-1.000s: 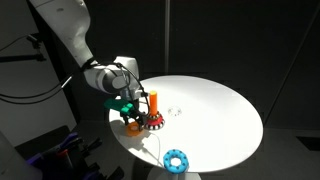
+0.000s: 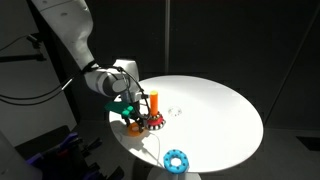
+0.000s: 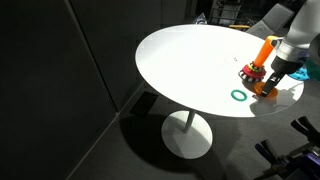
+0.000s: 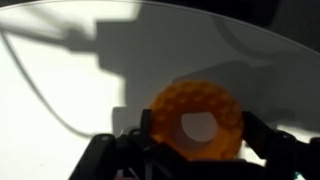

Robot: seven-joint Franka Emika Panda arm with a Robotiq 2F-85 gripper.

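Note:
In the wrist view an orange ring (image 4: 200,108) with a bumpy edge sits between my gripper's (image 4: 198,130) two dark fingers, one at each side of it. The fingers stand part open around the ring; whether both fingers touch it cannot be told. From exterior view 1 the orange ring (image 2: 135,129) lies low at the table's near left edge, with my gripper (image 2: 135,122) right above it. Exterior view 2 shows the orange ring (image 3: 266,90) beneath the white arm (image 3: 288,62), partly covered by the gripper.
An orange post (image 2: 154,102) on a red base (image 2: 154,122) stands close behind the gripper. A blue ring (image 2: 176,161) lies at the front edge of the round white table (image 2: 220,118). Small pale pieces (image 2: 175,111) lie beyond the post. The table's right side is clear.
My gripper has shifted very slightly about the orange ring. The post and the blue ring have stayed in place.

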